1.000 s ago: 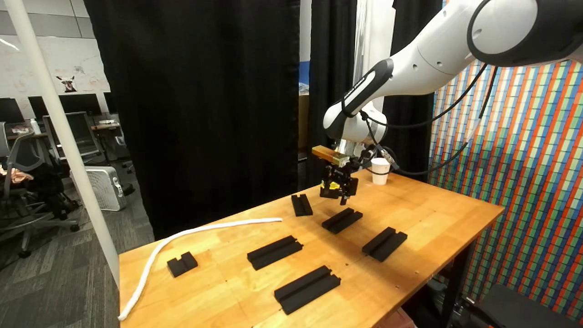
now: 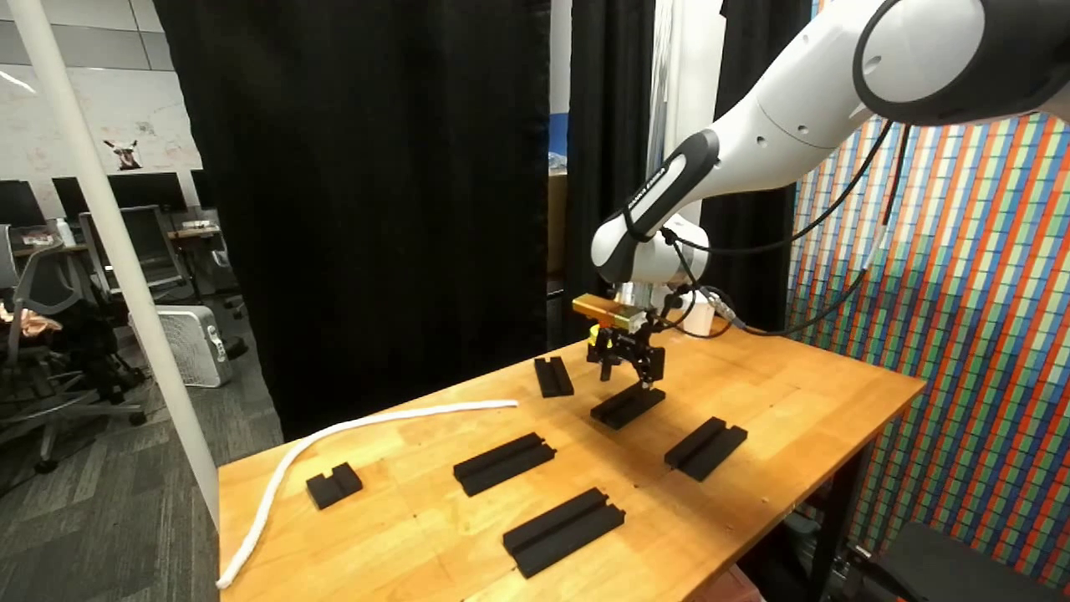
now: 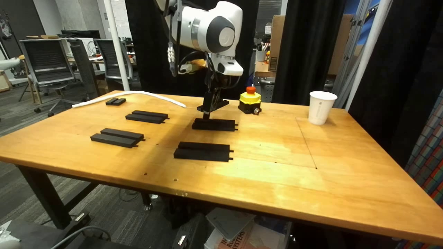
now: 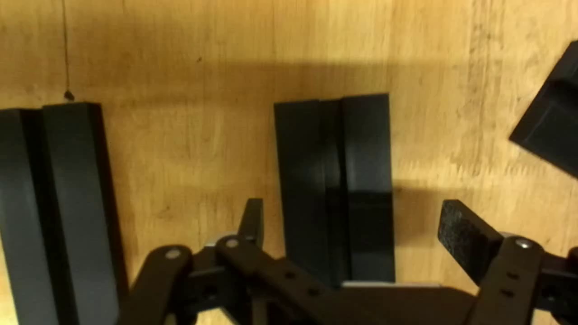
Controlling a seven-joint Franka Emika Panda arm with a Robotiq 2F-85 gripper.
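A black grooved block point(image 4: 303, 162) lies flat on the wooden table, lengthwise in the wrist view. My gripper stands open above it, with one fingertip point(image 4: 252, 222) to the left of the block and the other to the right. Bare wood shows between each finger and the block's sides. In exterior view 1 the gripper point(image 2: 628, 375) hangs just over this same block point(image 2: 629, 405). From exterior view 2, the gripper point(image 3: 209, 111) appears close behind or above the block point(image 3: 218, 125); contact cannot be judged there.
Nearby lie more grooved blocks, including one closer to the right edge point(image 2: 706, 448) and a short one point(image 2: 553, 376). A white cord point(image 2: 346, 425) curves along the table's left side. A yellow-and-red button box point(image 3: 250, 99) and white cup point(image 3: 321, 108) stand farther back.
The gripper has come over the black block from behind it in exterior view 1, and its fingers now appear farther apart there. The blocks and cord have not moved.
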